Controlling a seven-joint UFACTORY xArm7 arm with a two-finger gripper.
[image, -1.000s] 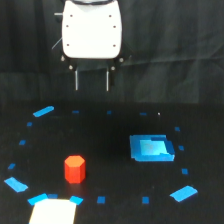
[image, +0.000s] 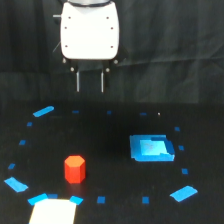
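Note:
My gripper (image: 89, 82) hangs from the white arm body (image: 90, 35) at the upper left of the camera view, high above the dark table, open with two thin fingers apart and nothing between them. A red hexagonal block (image: 75, 169) rests on the table below it. To the right lies a blue square tray or pad (image: 137, 148) with a lighter blue square (image: 154, 148) on it.
A cream square object (image: 52, 212) is cut off at the lower left edge. Blue tape strips (image: 16, 184) and small blue squares mark the dark table (image: 110, 187). The middle is clear.
The arm and gripper have shifted slightly left, and the fingers look a little closer together. The objects on the table have not moved.

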